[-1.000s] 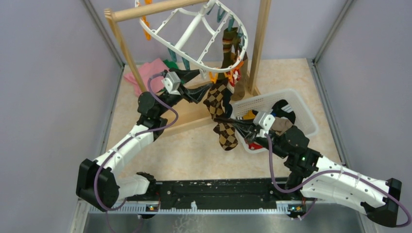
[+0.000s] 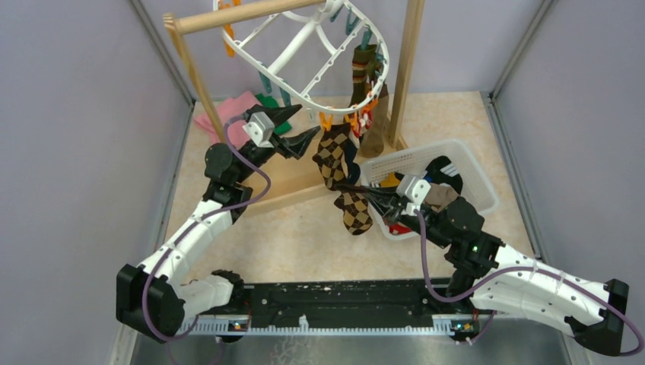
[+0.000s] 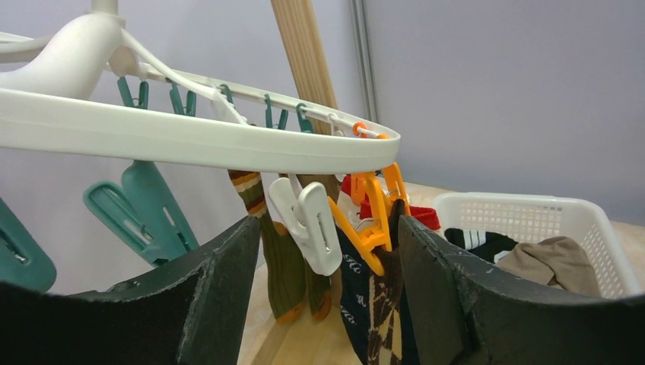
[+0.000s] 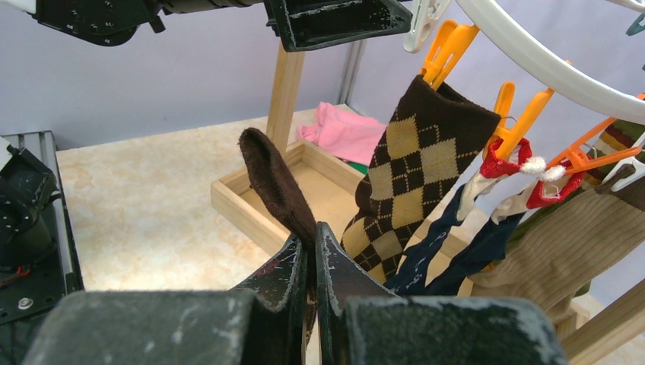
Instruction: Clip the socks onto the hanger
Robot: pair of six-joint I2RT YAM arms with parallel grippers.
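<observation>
My left gripper (image 2: pixel 305 120) stands open beside the white round hanger (image 2: pixel 306 101), facing a white clip (image 3: pixel 312 228) and orange clips (image 3: pixel 371 239). A brown argyle sock (image 4: pixel 414 152) hangs from an orange clip, beside red, white and navy socks (image 4: pixel 464 255) and striped socks (image 3: pixel 281 274). My right gripper is shut on a second argyle sock (image 2: pixel 355 213), whose brown cuff (image 4: pixel 270 175) sticks up above the fingertips and whose checked foot hangs below, right of the hanging one's lower end in the top view.
A white basket (image 2: pixel 475 175) of socks stands at the right. A wooden frame (image 2: pixel 411 46) with a tray base carries the hanger. Pink cloth (image 4: pixel 342 129) lies at the back left. The front middle of the table is clear.
My left gripper has drawn back leftward, away from the white clip, and the hanger's clips and hanging socks have shifted slightly. The right arm has stayed in place with its sock.
</observation>
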